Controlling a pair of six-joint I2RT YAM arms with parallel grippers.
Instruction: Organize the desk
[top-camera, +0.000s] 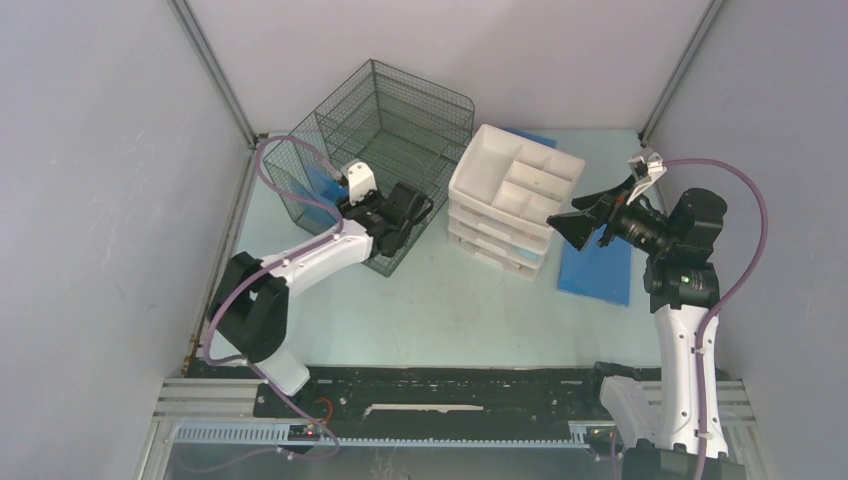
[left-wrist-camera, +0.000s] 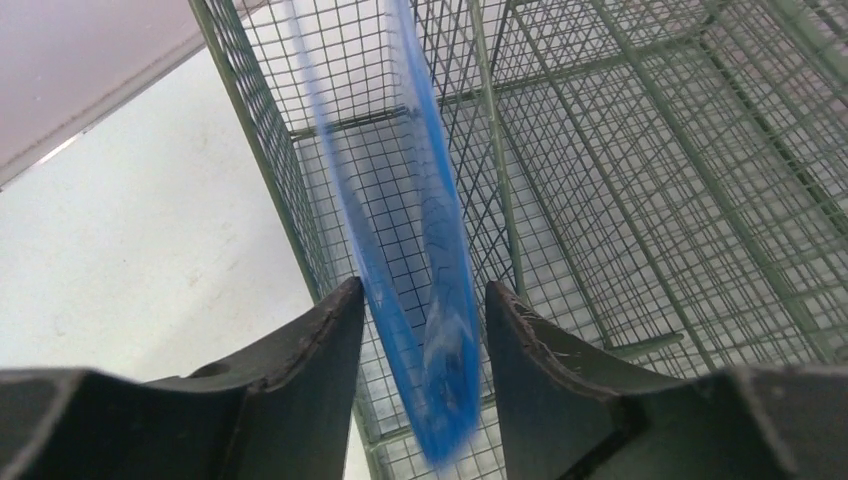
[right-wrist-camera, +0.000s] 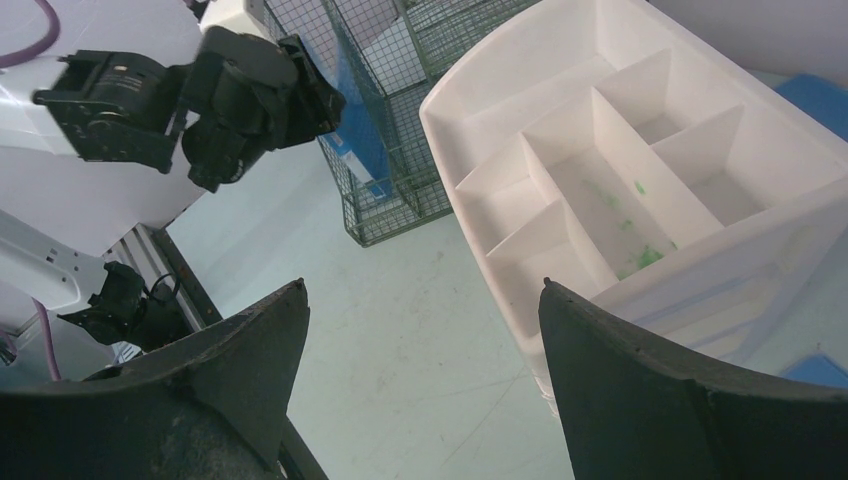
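A green wire mesh file rack (top-camera: 420, 110) stands at the back left. Inside its left slot is a blue folder (left-wrist-camera: 440, 250), seen end-on in the left wrist view, with my left gripper around its near end, fingers either side; whether they grip it is unclear. The white drawer organizer (top-camera: 480, 170) stands right of the rack. Another blue folder (top-camera: 595, 270) lies flat to its right, and one more (top-camera: 530, 136) shows behind it. My right gripper hangs open over the right folder, beside the organizer, with nothing between its fingers.
The front middle of the desk (top-camera: 450, 320) is clear. Grey walls close in both sides and the back, and a dark rail runs along the front edge (top-camera: 470, 385).
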